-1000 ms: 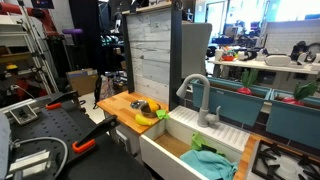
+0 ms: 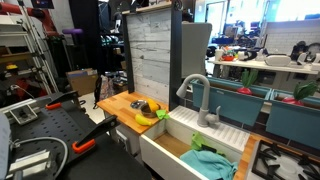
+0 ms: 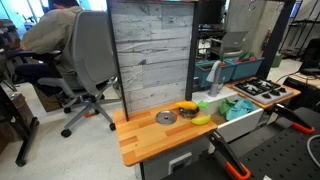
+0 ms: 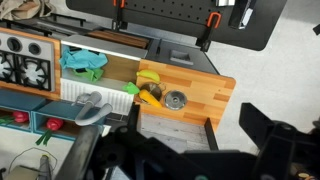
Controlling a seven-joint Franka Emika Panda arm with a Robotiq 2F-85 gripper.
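In the wrist view my gripper stands open, its dark fingers spread apart with nothing between them. It hangs above the toy kitchen, clear of the objects. On the wooden counter [image 4: 205,92] lie a yellow banana [image 4: 149,75], an orange item [image 4: 150,98], a small metal pot [image 4: 152,88] and a round metal lid [image 4: 175,100]. Something green [image 4: 130,88] rests by the sink edge. A teal cloth [image 4: 83,60] lies crumpled in the white sink basin [image 2: 172,145]. The gripper does not show clearly in either exterior view.
A grey faucet [image 2: 203,98] rises behind the sink. The stove [image 2: 283,160] is beyond the sink, and blue planters [image 2: 235,105] line the back. A grey plank wall [image 3: 157,65] stands behind the counter. Clamps [image 3: 229,160] sit on the black table's edge.
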